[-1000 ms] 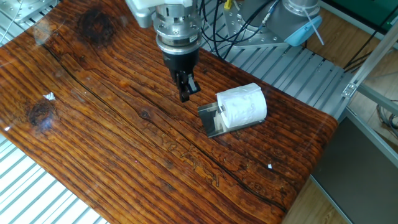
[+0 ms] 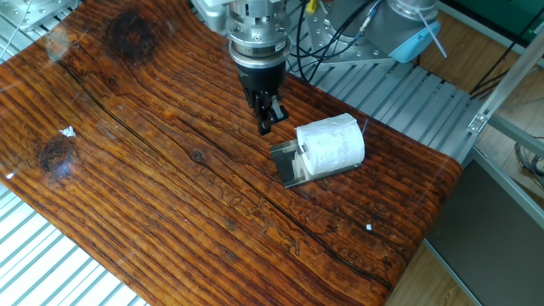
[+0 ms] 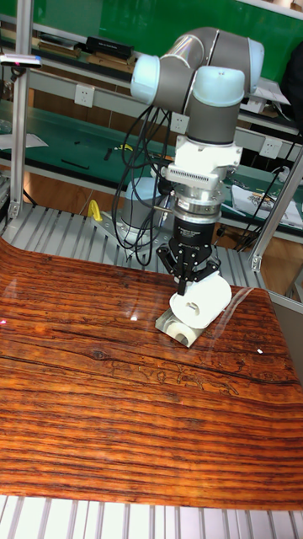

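Observation:
A white paper roll [image 2: 333, 144] lies on its side in a small metal holder [image 2: 287, 167] near the table's back right edge. In exterior view 3 the roll [image 3: 203, 301] shows its hollow end above the holder [image 3: 177, 332]. My black gripper [image 2: 270, 121] points downward, just left of and behind the roll in exterior view 2. In exterior view 3 the gripper [image 3: 187, 280] overlaps the roll's upper left part, with its linkage bulging to both sides. No object shows held at its tips. How far apart the fingers stand is unclear.
The brown wooden table [image 2: 161, 187] is broadly clear to the left and front. Small white scraps [image 2: 67, 132] lie on it. Black cables [image 3: 135, 206] hang beside the arm. Metal slats [image 2: 408, 102] border the table's back.
In exterior view 2 my gripper has shifted right, closer to the paper roll, and slightly upward from its position about a second ago. The roll and holder have stayed put.

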